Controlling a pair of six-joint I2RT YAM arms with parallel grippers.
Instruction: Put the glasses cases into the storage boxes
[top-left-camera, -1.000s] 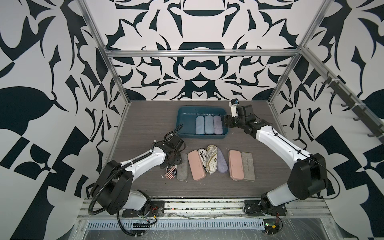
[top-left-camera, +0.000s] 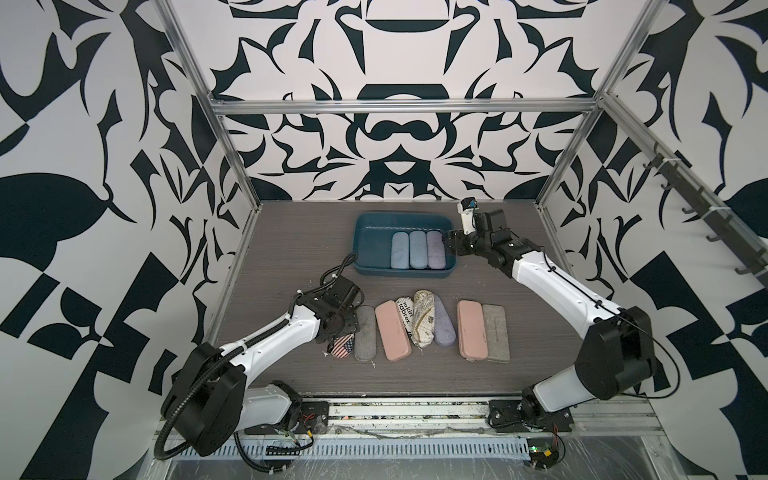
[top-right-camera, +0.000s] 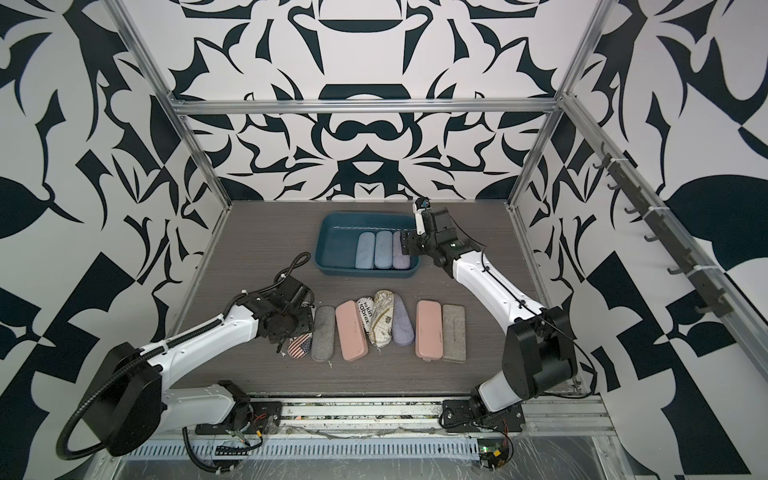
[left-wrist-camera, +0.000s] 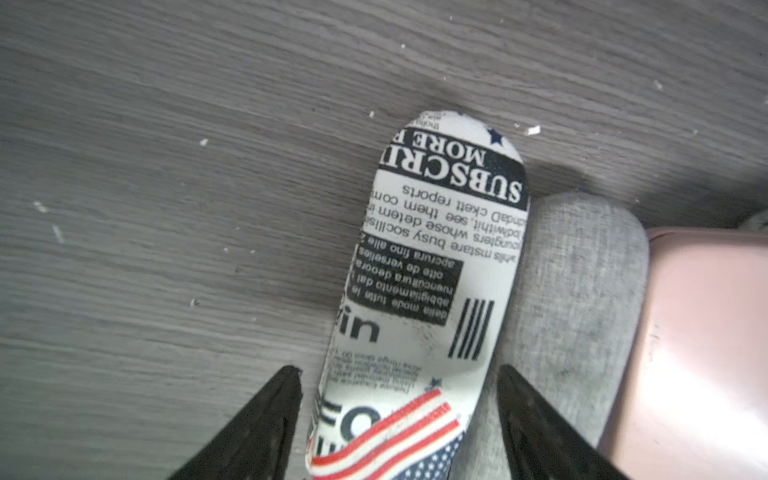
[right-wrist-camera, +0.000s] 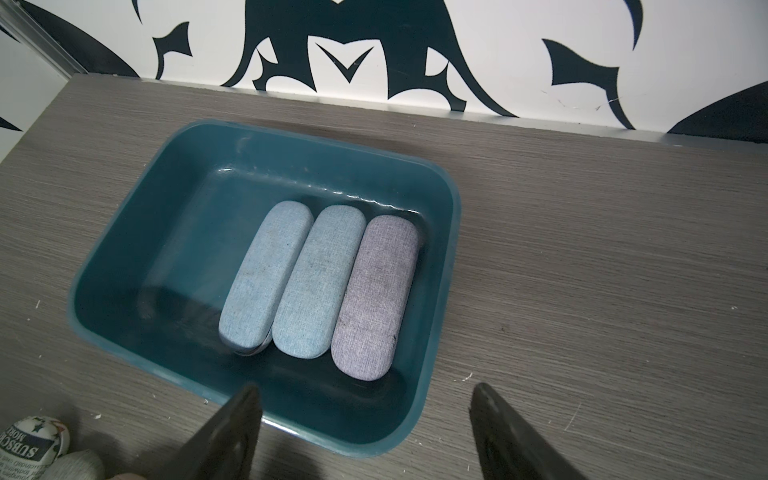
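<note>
A newspaper-print case with flag pattern (left-wrist-camera: 424, 264) lies at the left of the front row, my left gripper shut on its lower part. Beside it are a grey case (left-wrist-camera: 576, 304) and a pink case (left-wrist-camera: 704, 336); further patterned, purple, pink and grey cases lie rightward (top-left-camera: 424, 316). The teal box (right-wrist-camera: 120, 232) holds two light blue cases (right-wrist-camera: 264, 272) and a lilac one (right-wrist-camera: 376, 296) in its right part. My right gripper stands open at the box's right end, nothing visible between its fingers.
The box's left part is empty. Bare table (right-wrist-camera: 600, 280) lies right of the box and also to its left. Patterned walls enclose the table; cables loop over the left arm.
My left gripper has shifted slightly left over the front row, its arm lower in the top left view. The right arm and the cases show no visible change.
</note>
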